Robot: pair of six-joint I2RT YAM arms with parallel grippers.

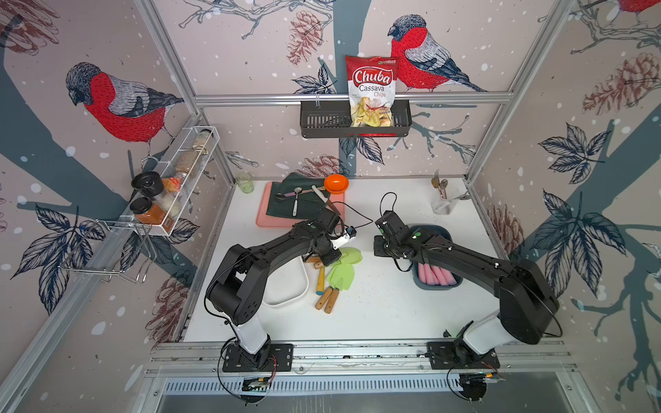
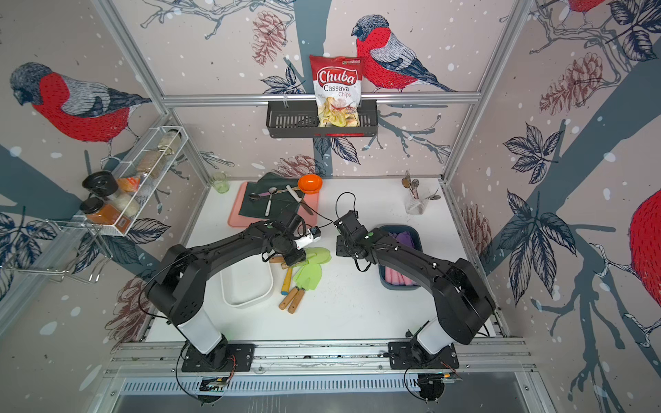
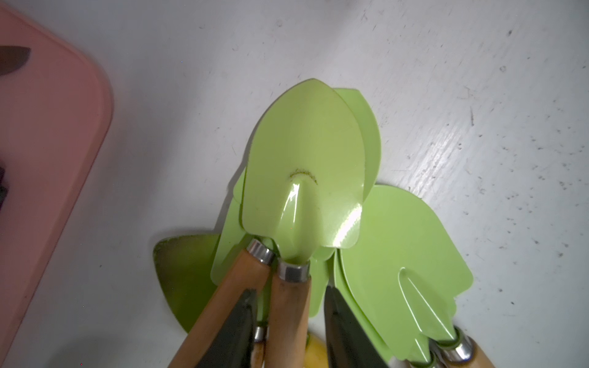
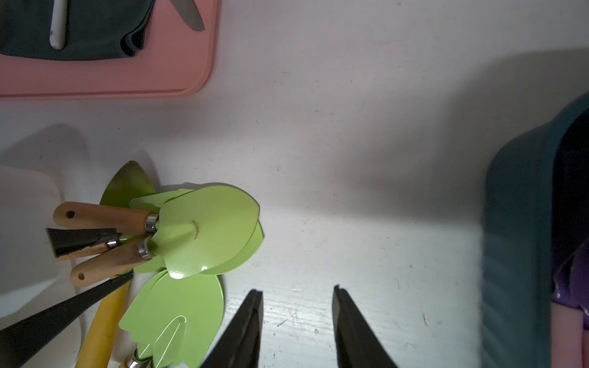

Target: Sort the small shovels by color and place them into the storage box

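Green shovels [image 3: 306, 153] with wooden handles lie in an overlapping pile mid-table. My left gripper stands over them, open, its fingers on either side of one wooden handle [image 3: 288, 319] in the left wrist view; contact cannot be told. From the right wrist view, dark left fingers [image 4: 79, 239] show beside the handles. My right gripper is open and empty above bare table, between the pile and the dark blue box [image 4: 518, 245]. Pink rod-shaped things [image 1: 435, 275] and purple items [image 2: 405, 239] lie in that box.
A white bin [image 1: 285, 300] sits left of the pile, partly under the left arm. Behind is a pink tray [image 1: 264, 214] with a dark cloth, utensils and an orange bowl [image 1: 336, 183]. A utensil holder [image 1: 444, 204] stands back right. Front centre is clear.
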